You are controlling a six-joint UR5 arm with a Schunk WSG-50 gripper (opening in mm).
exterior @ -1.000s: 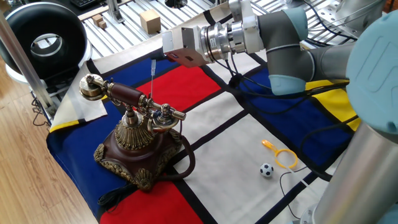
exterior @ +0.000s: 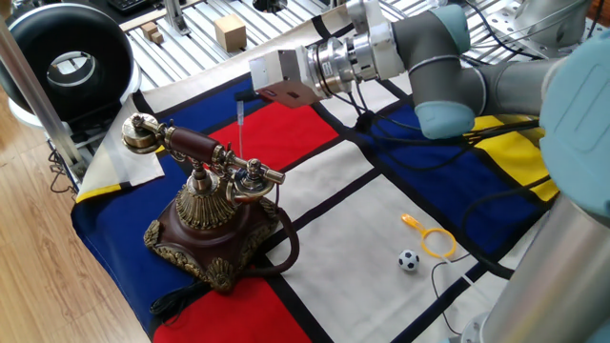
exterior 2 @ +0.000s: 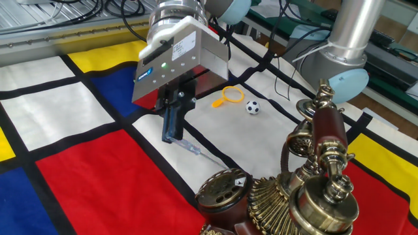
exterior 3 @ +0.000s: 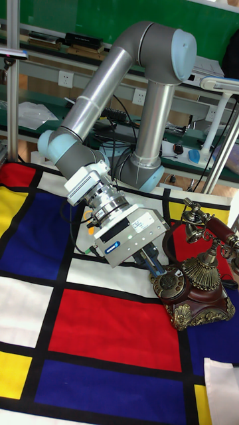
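Note:
A slim screwdriver (exterior 2: 187, 145) with a clear handle is pinched in the dark fingers (exterior 2: 172, 117) of my gripper (exterior 2: 171, 138), which is shut on its handle end. Its thin shaft slants toward the rotary dial (exterior 2: 222, 189) of an antique-style telephone (exterior 2: 277, 205). Whether the tip touches the dial I cannot tell. In exterior view 1 the screwdriver (exterior: 240, 112) points down behind the brown and brass telephone (exterior: 205, 214), whose handset lies on its cradle. Exterior view 3 has my gripper (exterior 3: 157, 269) beside and above the dial side of the telephone (exterior 3: 202, 283); the screwdriver is hard to make out there.
On the colour-block cloth (exterior: 334, 229) lie a small football (exterior: 408, 260) and an orange ring-shaped toy (exterior: 437, 242), away from the telephone. Beyond the cloth, a wooden block (exterior: 230, 33) sits on metal rails. Red and white cloth left of the telephone in exterior view 2 is bare.
In exterior view 1 the screwdriver has shifted slightly right and down, and it now hangs more vertical. The arm has moved a little with it. The telephone has stayed put.

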